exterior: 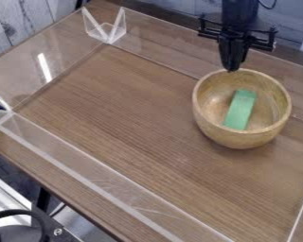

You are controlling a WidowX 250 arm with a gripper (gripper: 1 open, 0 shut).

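A round wooden bowl [211,115] sits on the right half of the table, with a green oblong block [239,110] lying inside it. My gripper [231,66] hangs just above the bowl's back rim, pointing down. Its dark body reaches up out of the top of the view. Whether its fingers are open or shut is unclear.
The wooden table [103,113] is clear across its left and middle. A small clear folded object [106,26] stands at the back left. Black hardware [22,226] sits at the lower left corner, off the table edge.
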